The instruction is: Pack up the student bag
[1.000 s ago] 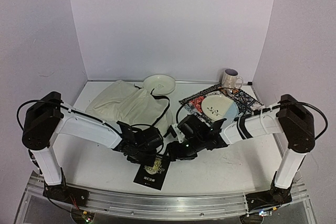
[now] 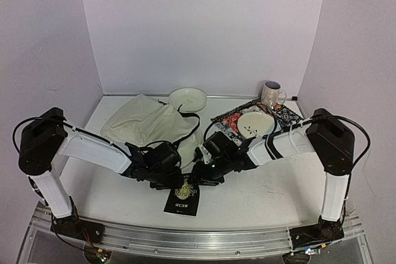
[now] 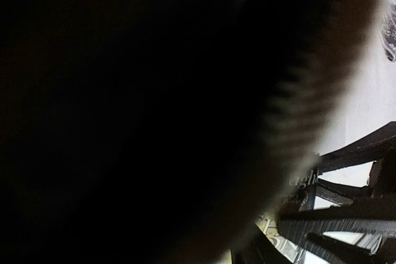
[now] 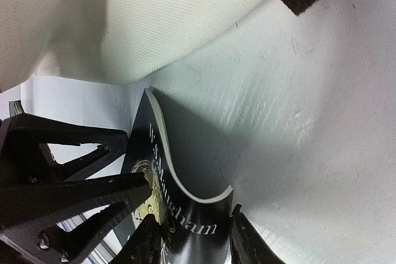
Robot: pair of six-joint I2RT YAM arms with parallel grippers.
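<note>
A black book (image 2: 181, 203) lies near the table's front edge, its upper part hidden under both grippers in the top view. The right wrist view shows the book (image 4: 201, 236) curled, its top edge bowed, and my right gripper open around the bent corner. My left gripper (image 2: 176, 183) is at the book's other side; its black fingers (image 4: 99, 196) reach over the cover. Dark blur fills most of the left wrist view and hides whether my left gripper is open or shut. The cream bag (image 2: 145, 122) lies slumped behind the left arm, black strap on its right.
A white plate (image 2: 188, 99) stands at the back beside the bag. On the patterned cloth (image 2: 231, 122) at back right are another plate (image 2: 255, 125) and a mug (image 2: 271, 94). Bare table (image 2: 272, 193) lies to the front right.
My right gripper has come left onto the book's top end. The book has turned slightly and now points straighter toward the front. My left gripper has shifted a little left.
</note>
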